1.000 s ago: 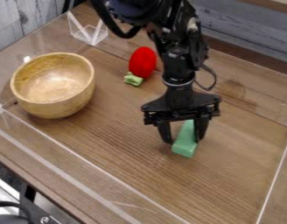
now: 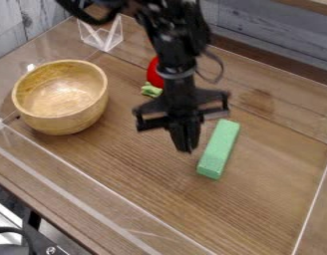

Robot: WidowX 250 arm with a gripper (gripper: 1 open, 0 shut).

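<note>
The black gripper point(image 2: 182, 122) hangs over the middle of the wooden table point(image 2: 120, 194), just left of a long mint-green bar point(image 2: 218, 151) that lies flat. Its fingertips are apart from the bar, and I see nothing held; whether they are closed is hard to make out.
A large tan bowl point(image 2: 60, 98) sits at the left. Behind the arm are a red object point(image 2: 155, 70) and a small pale-green piece point(image 2: 152, 91). A clear wire-like basket point(image 2: 100, 33) stands at the back left. The front and right of the table are clear.
The gripper has risen and moved back and left, off the green bar, which is now fully uncovered.
</note>
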